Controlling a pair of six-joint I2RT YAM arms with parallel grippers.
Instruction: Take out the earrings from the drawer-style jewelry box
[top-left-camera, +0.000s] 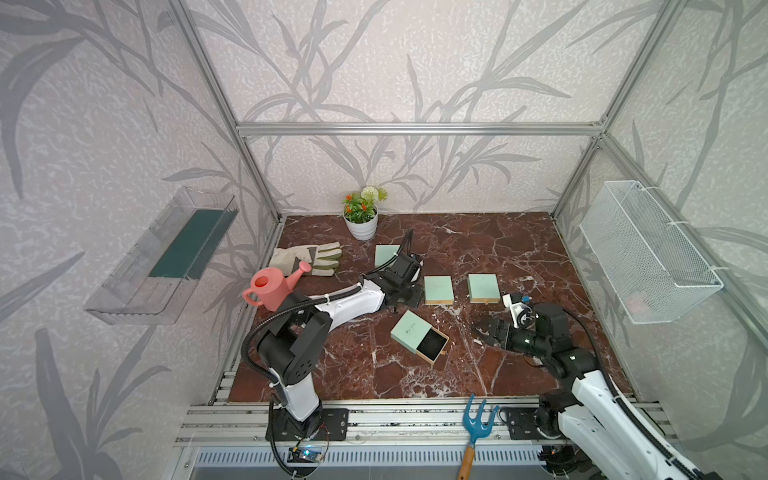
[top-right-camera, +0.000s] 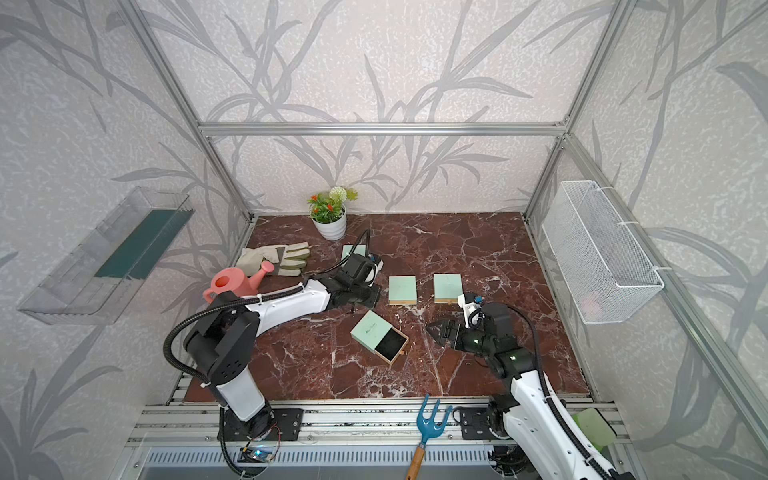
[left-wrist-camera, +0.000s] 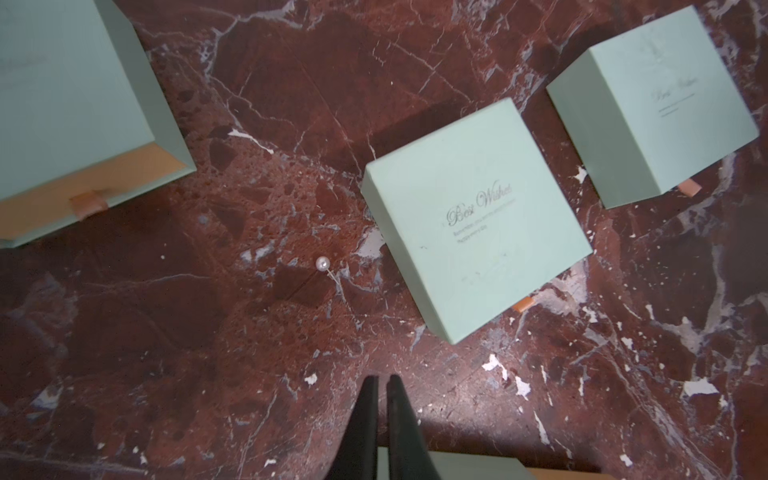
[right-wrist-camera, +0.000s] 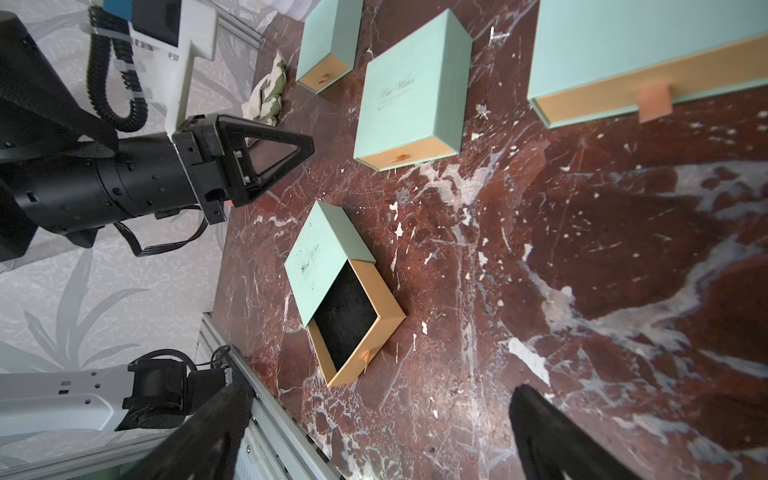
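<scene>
One mint jewelry box (top-left-camera: 409, 328) stands with its drawer (top-left-camera: 433, 344) pulled partway out; the black lining (right-wrist-camera: 345, 313) appears bare. Behind it, a small pearl earring (left-wrist-camera: 322, 264) lies on the marble table, left of a closed box (left-wrist-camera: 480, 224). My left gripper (top-left-camera: 415, 296) is above the table behind the open box. Its fingers (left-wrist-camera: 365, 424) are brought together with a hairline gap, and nothing can be made out between them. My right gripper hangs open over the table right of the open box, its fingers wide apart and empty.
More closed mint boxes (top-left-camera: 482, 288) stand toward the back. At the left are a pink watering can (top-left-camera: 270, 286) and gloves (top-left-camera: 320, 257); a potted plant (top-left-camera: 361, 217) is behind. A blue fork (top-left-camera: 477, 424) lies at the front edge. The right rear table is clear.
</scene>
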